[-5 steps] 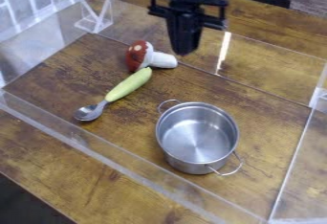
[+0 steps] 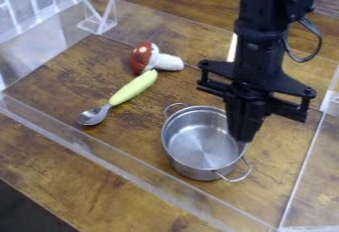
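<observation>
My black gripper point(image 2: 241, 127) hangs low over the back right part of a steel pot point(image 2: 199, 149) with two wire handles, its tip pointing down; it looks shut, with nothing visible between its fingers. Left of the pot lie a spoon point(image 2: 94, 115) with a pale yellow-green handle point(image 2: 134, 88) and, farther back, a toy mushroom point(image 2: 143, 58) with a red spotted cap and white stem, lying on its side.
Clear plastic walls point(image 2: 98, 18) border the wooden work surface point(image 2: 79, 77). The left part of the surface around the spoon is open; a tiled wall stands at the back left.
My gripper has moved from the back, near the mushroom, down and toward the front right to above the pot. The pot, spoon and mushroom have not moved.
</observation>
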